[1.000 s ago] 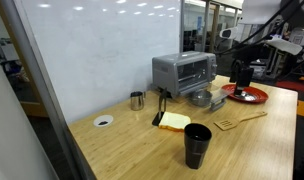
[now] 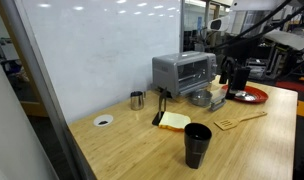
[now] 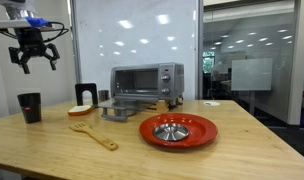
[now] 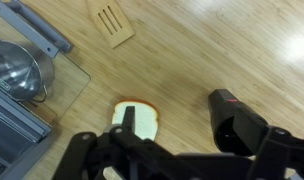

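Observation:
My gripper (image 3: 40, 68) hangs in the air above the table in exterior view 2, fingers apart and nothing between them. A black cup (image 2: 196, 146) stands upright near the front of the table, and in exterior view 2 the gripper is well above the same cup (image 3: 31, 107). From the wrist, the dark cup (image 4: 226, 108) shows toward the right, partly covered by the gripper. The bread slice (image 4: 142, 113) lies flat to the left. Farther off is a wooden slotted spatula (image 4: 111, 20).
A silver toaster oven (image 3: 145, 84) stands at the back. A red plate (image 3: 208, 132) carries a metal bowl (image 3: 171, 132). One metal cup (image 2: 137, 100) is by the whiteboard, and a black upright object (image 3: 85, 96) rises near the bread. Bare wood lies around the spatula.
The arm and gripper have shifted a little at the right of exterior view 1. The cup, bread and other table objects have stayed in place.

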